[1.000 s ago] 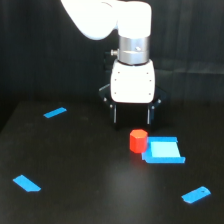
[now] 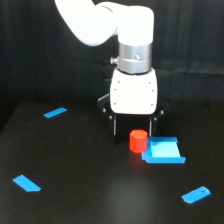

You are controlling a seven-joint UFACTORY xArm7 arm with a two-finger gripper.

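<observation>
A small red block (image 2: 138, 142) stands on the dark table, at the left edge of a light square pad (image 2: 165, 149) bordered with blue tape. Just above and behind the block, the white-bodied gripper (image 2: 132, 129) points downward. Its thin dark fingers (image 2: 114, 124) are spread well apart, and nothing appears held between them. The block shows below the hand. How far the fingertips are from it in depth is hard to judge, as they blend into the dark background.
Strips of blue tape mark the table at back left (image 2: 55, 112), front left (image 2: 26, 184) and front right (image 2: 196, 195). Otherwise the dark tabletop (image 2: 90, 175) looks clear, especially to the left and in front.
The arm and gripper have come down a little, bringing the hand closer to the red block. Block and pad look unmoved, and the fingers remain spread.
</observation>
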